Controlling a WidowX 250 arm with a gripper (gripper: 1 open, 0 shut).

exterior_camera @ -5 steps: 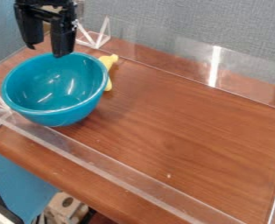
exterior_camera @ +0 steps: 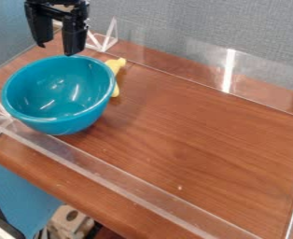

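Observation:
My black gripper (exterior_camera: 56, 37) hangs at the top left, open, above the back rim of a large teal bowl (exterior_camera: 60, 103) that sits on the wooden table at the left. Nothing shows between its fingers. A yellow object (exterior_camera: 116, 67) lies behind the bowl on its right, partly hidden by it.
Clear plastic walls edge the table (exterior_camera: 199, 149), with white triangular supports at the left and back left. The middle and right of the table are clear. A grey textured wall stands behind; blue floor shows at the lower left.
My gripper has shifted slightly, now a little higher over the bowl than about a second ago. The bowl and yellow object look unmoved.

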